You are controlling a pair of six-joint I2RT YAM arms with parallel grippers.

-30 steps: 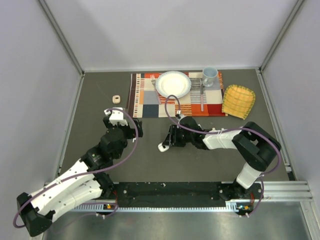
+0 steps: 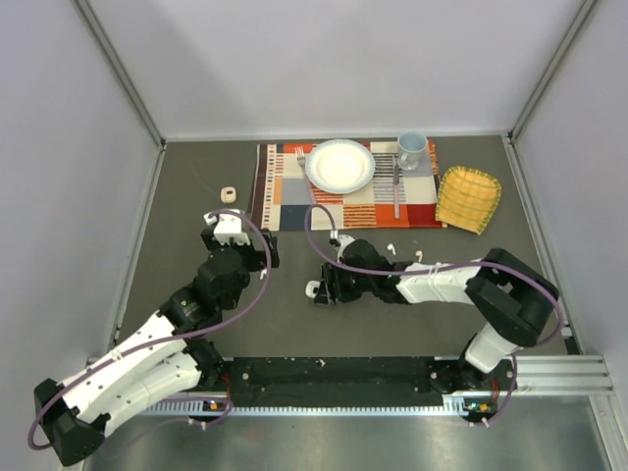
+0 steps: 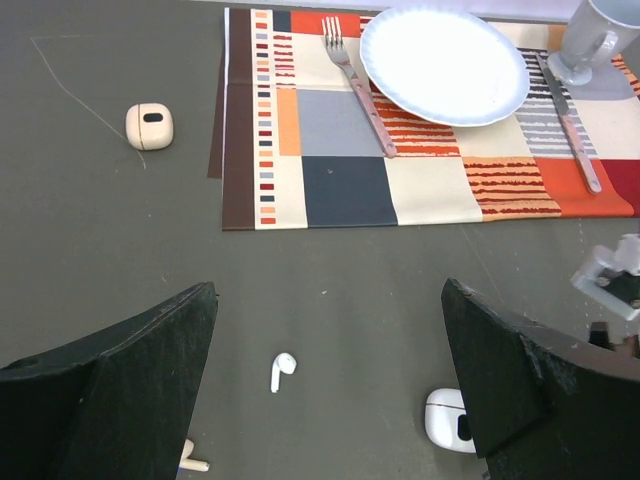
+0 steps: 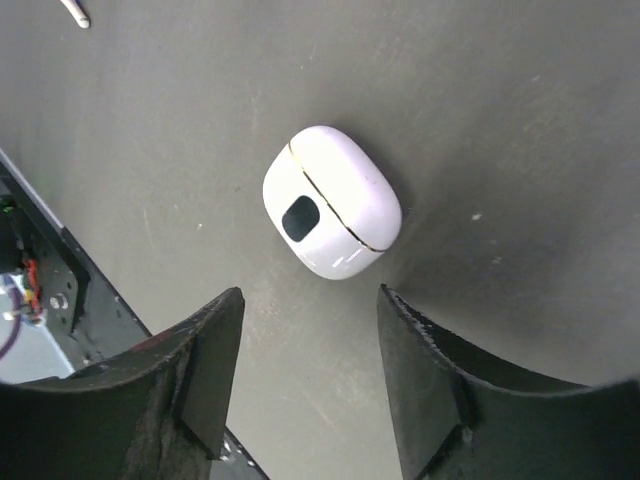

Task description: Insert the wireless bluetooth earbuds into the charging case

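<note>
A white charging case (image 4: 332,200) lies on the dark table just ahead of my right gripper, whose fingers stand apart, part open, with nothing between them. The case also shows in the left wrist view (image 3: 446,418). My left gripper is open over the table; a white earbud (image 3: 283,368) lies between and below its fingers in that view. Another earbud (image 3: 193,462) is partly hidden by the left finger. A cream case (image 3: 149,126) lies at the back left.
A striped placemat (image 2: 294,216) holds a plate (image 2: 340,159), fork, knife and pale blue-grey mug (image 2: 411,147) at the back. A yellow cloth (image 2: 467,199) lies at the right. Small white pieces lie behind the right arm. The front middle of the table is clear.
In the top view my right gripper has moved toward the front and slightly left, staying at the white case. The left arm has barely moved.
</note>
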